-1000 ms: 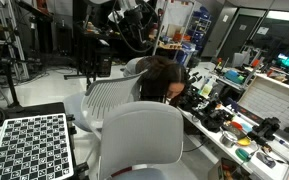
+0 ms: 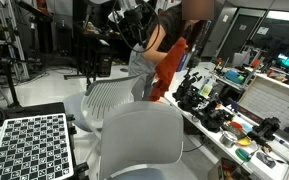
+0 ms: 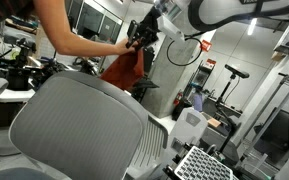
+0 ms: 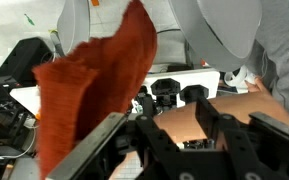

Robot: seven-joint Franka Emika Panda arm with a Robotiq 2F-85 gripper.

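A red-orange cloth [image 2: 168,68] hangs from a person's hand beside the chairs. In exterior view 2 the same cloth [image 3: 124,70] hangs just below my gripper [image 3: 142,38], and the person's arm [image 3: 72,40] reaches up to it. The wrist view has the cloth [image 4: 114,70] large and blurred on the left. My gripper is open there, its dark fingers at the bottom. The cloth passes beside the left finger; I cannot tell whether they touch.
Below stand a grey chair [image 2: 141,140] and a second chair [image 2: 109,95] behind it. A checkered board [image 2: 29,148] lies at the left. Along the right runs a cluttered bench [image 2: 224,115]. The person's bare skin [image 4: 199,125] shows close behind my fingers.
The person was bent low behind the chairs a second ago, and now holds the red-orange cloth up near my gripper. The chairs and the board stay put.
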